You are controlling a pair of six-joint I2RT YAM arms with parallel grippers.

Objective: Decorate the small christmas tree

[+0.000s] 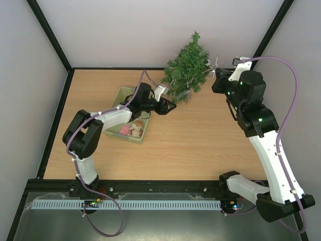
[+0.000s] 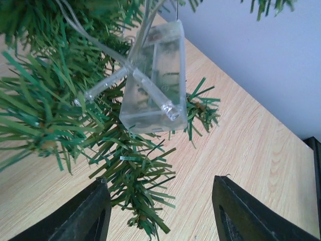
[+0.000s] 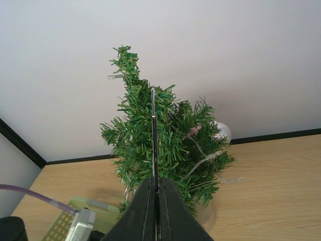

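The small green tree (image 1: 186,70) stands at the back, right of centre, with light strands and a silver disco ball (image 3: 223,131). My left gripper is open at its low branches, a branch tip between its fingers; above and beyond them is a clear plastic box (image 2: 153,80) among the branches. My right gripper (image 1: 219,80) is raised right of the tree, shut on a thin, flat silver ornament; its fingertips point toward the tree in the right wrist view.
A green basket (image 1: 125,138) under the left arm holds pink and brown ornaments. The front and centre of the table are clear. Walls stand behind and at both sides.
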